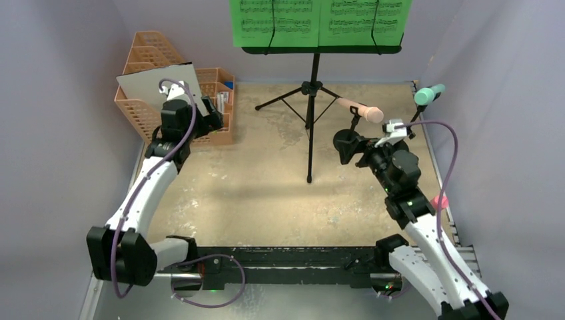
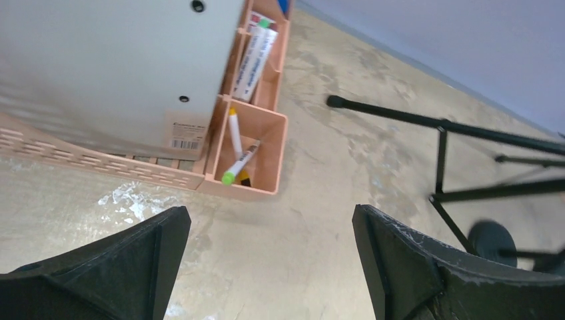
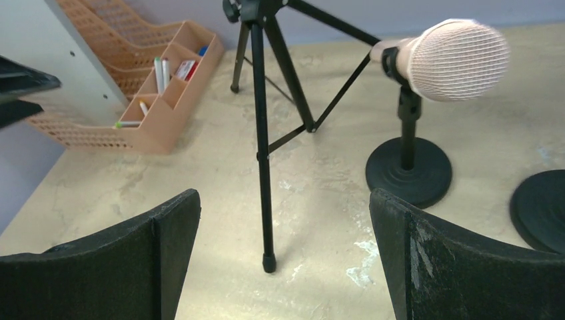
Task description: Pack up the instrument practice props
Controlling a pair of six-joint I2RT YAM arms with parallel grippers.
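A black music stand (image 1: 314, 87) bears two green score sheets (image 1: 275, 23) at the back centre. Right of it, a pink microphone (image 1: 363, 110) is mounted on a round black base (image 3: 408, 172). Farther right stands a mint-green microphone (image 1: 426, 95). The pinkish-orange organizer (image 1: 226, 130) at the back left holds a white board (image 2: 120, 73) and several pens (image 2: 241, 163). My left gripper is open above the floor by the organizer's front end, empty. My right gripper is open, with nothing between its fingers, close to the pink microphone's base.
Music stand legs (image 3: 262, 147) spread across the floor between the two arms. A small pink item (image 1: 440, 201) lies by the right edge, partly behind the right arm. The middle and front of the tan floor (image 1: 266, 213) are clear.
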